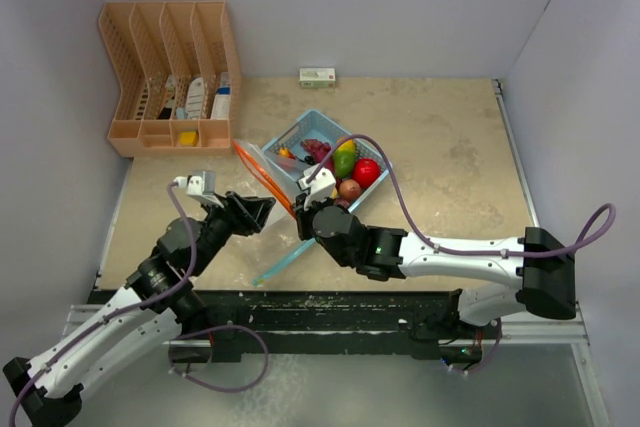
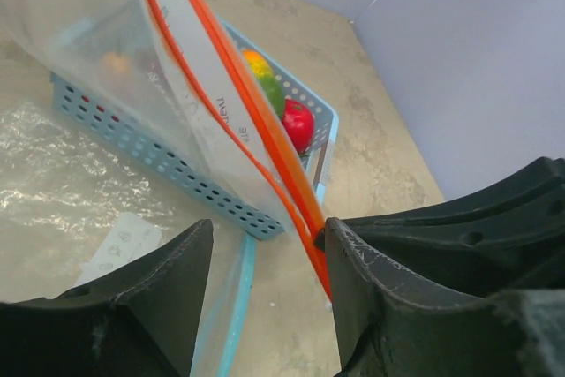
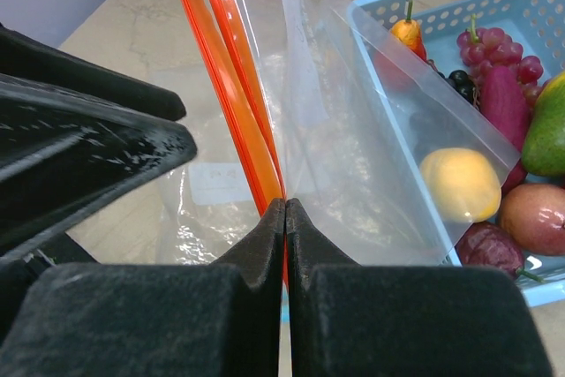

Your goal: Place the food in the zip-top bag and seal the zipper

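A clear zip top bag [image 1: 262,247] hangs with its orange zipper strip [image 1: 262,177] stretched diagonally; its blue-striped end slopes toward the table's front. My right gripper is shut on the orange strip near one end of it. Standing open to the left of that spot is my left gripper [image 1: 268,211], with a gap between its fingers. In the left wrist view one of those fingers overlaps the strip and the right gripper's tips; whether they touch cannot be told. Play food, such as a red tomato [image 1: 365,172] and grapes [image 3: 499,50], lies in the blue basket [image 3: 397,134].
A peach-coloured divided rack [image 1: 150,132] with small items stands at the back left. Against the back wall sits a small green-and-white box [image 1: 317,77]. The table's right side is clear. Both grippers are close together over the bag.
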